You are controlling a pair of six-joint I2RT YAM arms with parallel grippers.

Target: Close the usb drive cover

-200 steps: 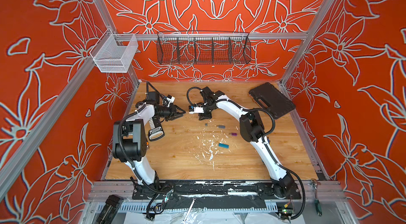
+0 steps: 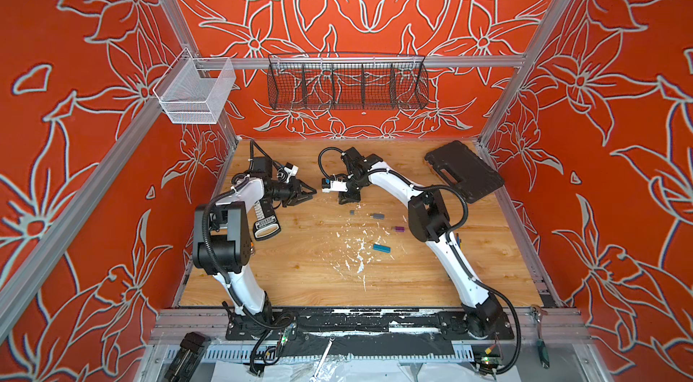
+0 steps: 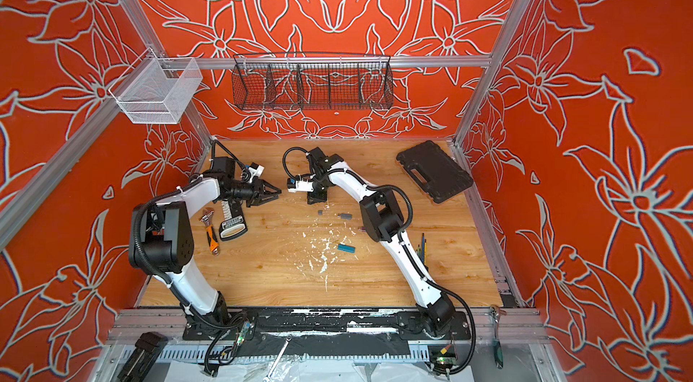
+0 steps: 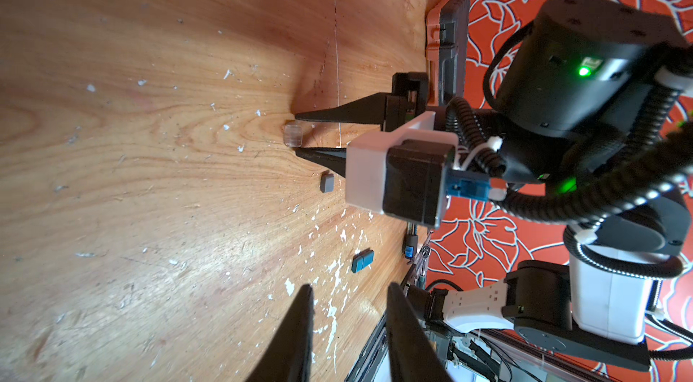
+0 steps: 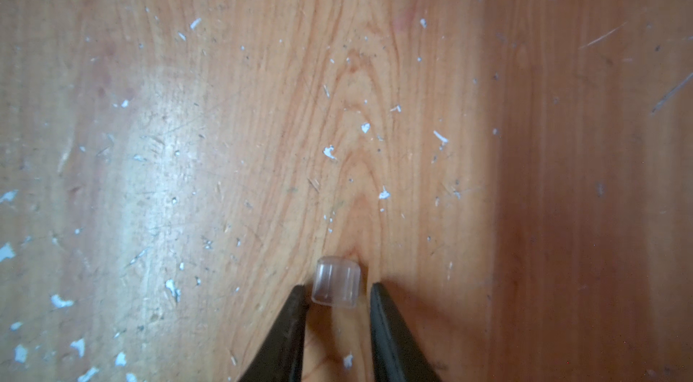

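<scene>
A small translucent cap (image 5: 336,281) lies on the wooden table; in the right wrist view my right gripper straddles it, part open, the fingertips at either side. The left wrist view shows that cap (image 4: 292,134) between the right fingertips, low over the wood. My left gripper is part open with nothing between its fingers, left of the right one. Small grey pieces (image 2: 377,216), a purple piece (image 2: 399,228) and a teal piece (image 2: 382,247) lie in front of the right gripper.
A black case (image 2: 463,169) lies at back right. A saw (image 3: 232,227) and an orange-handled wrench (image 3: 211,236) lie at left. Wire baskets (image 2: 347,82) hang on the back. The front middle of the table (image 2: 303,281) is mostly clear.
</scene>
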